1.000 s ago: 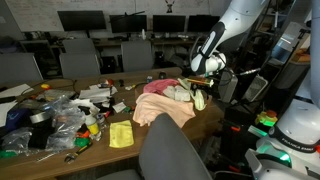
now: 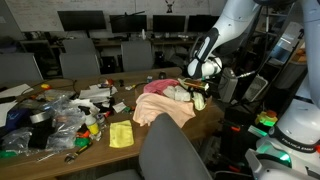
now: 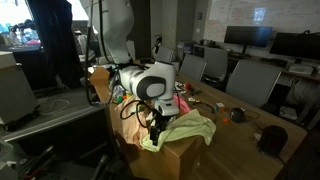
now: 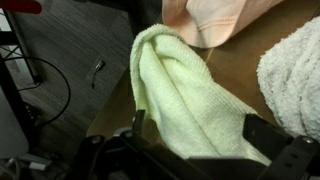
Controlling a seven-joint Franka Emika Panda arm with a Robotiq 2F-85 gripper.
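Observation:
A pale yellow-green towel (image 4: pixel 190 95) fills the middle of the wrist view, lying rumpled at the table's edge. My gripper is above it with its dark fingers spread wide to either side. No cloth appears pinched between them. In exterior view 2, the same towel (image 3: pixel 185 129) drapes over the table corner beneath the arm. A white towel (image 4: pixel 292 80) lies to the right in the wrist view, and a peach cloth (image 4: pixel 215 18) is at the top. From exterior view 1, the fingertips are too small to make out among the cloths.
Left of the towels, a peach cloth (image 2: pixel 163 109) and a yellow cloth (image 2: pixel 121 134) lie on the wooden table (image 2: pixel 100 155). Plastic bags (image 2: pixel 68 123) and clutter crowd the far left. Chairs (image 2: pixel 81 60) line the back edge. Dark floor drops away beside the towel corner.
The arm's upper links have shifted a little at the right end of the table, while the gripper stays around the towels. The cloths look much the same.

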